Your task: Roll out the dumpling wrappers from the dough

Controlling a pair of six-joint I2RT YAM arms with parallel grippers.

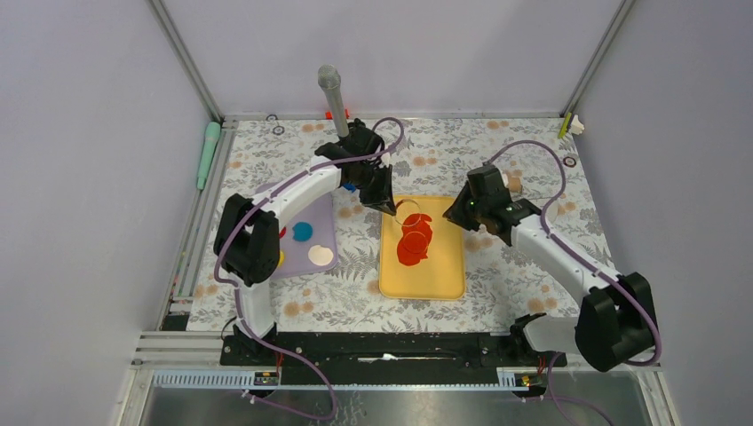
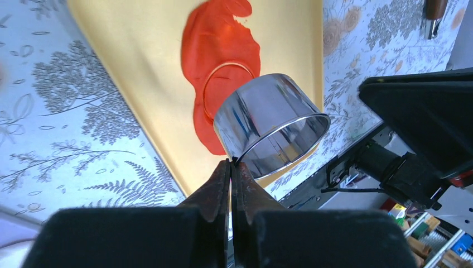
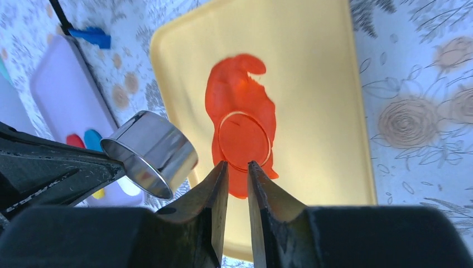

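Note:
A rolled sheet of red dough (image 1: 415, 250) lies on the yellow tray (image 1: 422, 280), with a round cut impression (image 3: 244, 139) in it. My left gripper is shut on the rim of the steel ring cutter (image 2: 262, 111), which it holds tilted above the tray's upper left part. My right gripper hovers over the dough to the right of the cutter, fingers a little apart with nothing seen between them.
A lilac tray (image 1: 311, 222) with coloured dough pieces lies at left. A wooden roller (image 1: 513, 185) is at the right behind my right arm. A mint stick (image 1: 209, 155) lies along the left edge.

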